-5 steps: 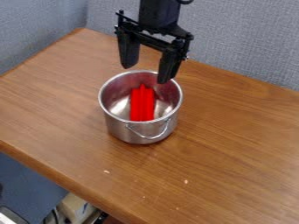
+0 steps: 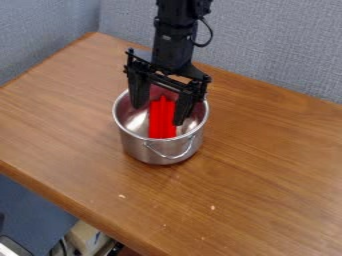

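A red block [image 2: 162, 128] stands inside a silver metal pot [image 2: 159, 148] with a wire handle, near the middle of the wooden table. My black gripper [image 2: 163, 100] is open and lowered into the top of the pot, its two fingers on either side of the red block's upper part. Part of the block and the pot's back rim are hidden behind the gripper. I cannot tell whether a finger touches the block.
The wooden table [image 2: 262, 180] is clear around the pot. A grey textured wall [image 2: 281, 50] runs along the back. The table's left edge drops to a dark blue floor at the lower left.
My gripper has come down from above the pot into its top, around the red block. The pot and block look unmoved.
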